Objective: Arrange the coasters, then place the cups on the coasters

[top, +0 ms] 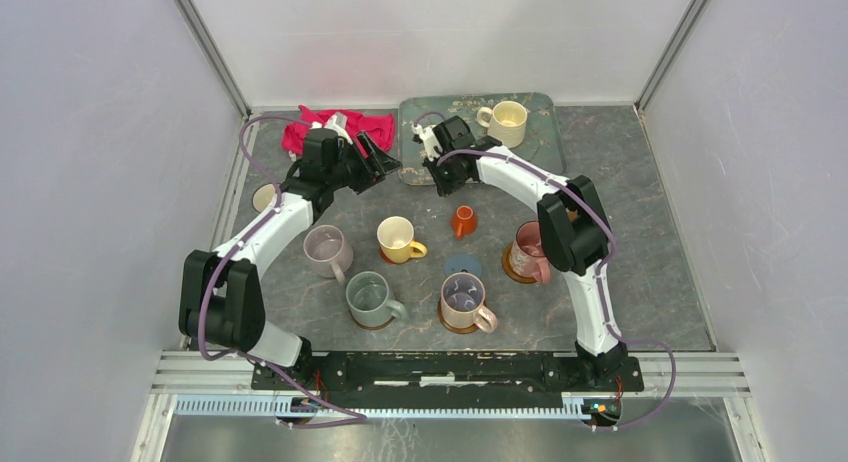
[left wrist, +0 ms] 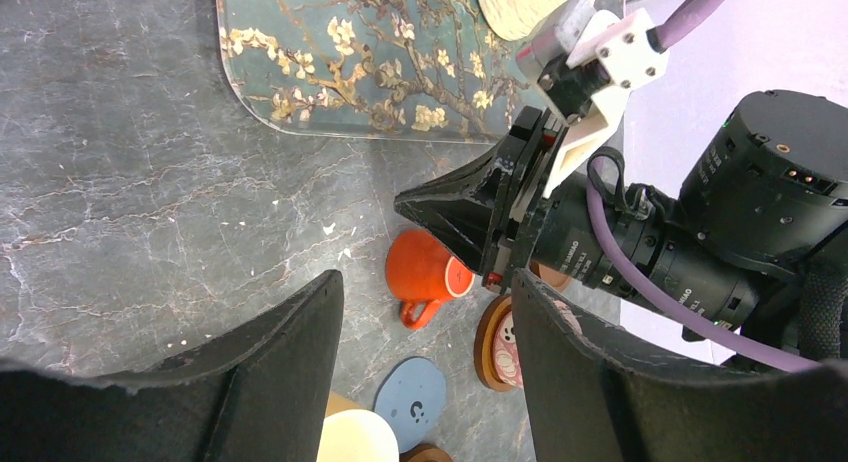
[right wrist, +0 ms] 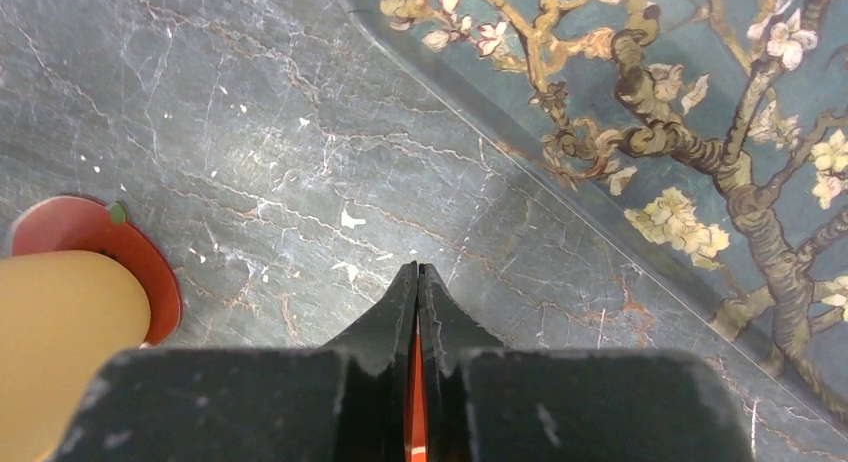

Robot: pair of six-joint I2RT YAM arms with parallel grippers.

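The orange cup (top: 464, 221) lies tipped toward upside down on the table, its handle toward the front in the top view. The left wrist view shows the cup (left wrist: 415, 267) beside the right gripper's fingers. My right gripper is shut with its tips together; a sliver of orange shows through the slit behind them, and the rest of the cup is hidden there. In the top view the right gripper (top: 440, 190) is behind the cup, near the tray. A bare blue-grey coaster (top: 463, 265) lies in front of the cup. My left gripper is open and empty.
A yellow cup (top: 396, 236) stands left of the orange cup. Mugs on coasters, including a lilac mug (top: 462, 294) and a pink mug (top: 530, 247), line the front and right. The flowered tray (top: 415, 142) with a cream mug (top: 506, 120) is behind.
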